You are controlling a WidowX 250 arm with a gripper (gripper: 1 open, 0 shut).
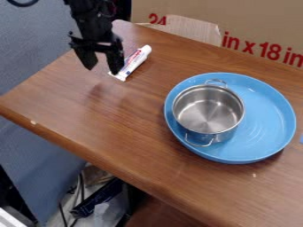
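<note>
My black gripper [101, 60] hangs over the upper left of the wooden table, its two fingers pointing down and apart, with nothing visible between them. Just to its right, a white toothpaste tube [135, 60] lies diagonally on the table, partly behind the right finger. A steel pot [208, 113] with two handles stands on a blue plate [268, 115] on the right side of the table.
A cardboard box [260, 22] stands behind the table's back edge. The table's near left part [106, 124] is clear. Beyond the left edge are a grey-blue surface and clutter on the floor below.
</note>
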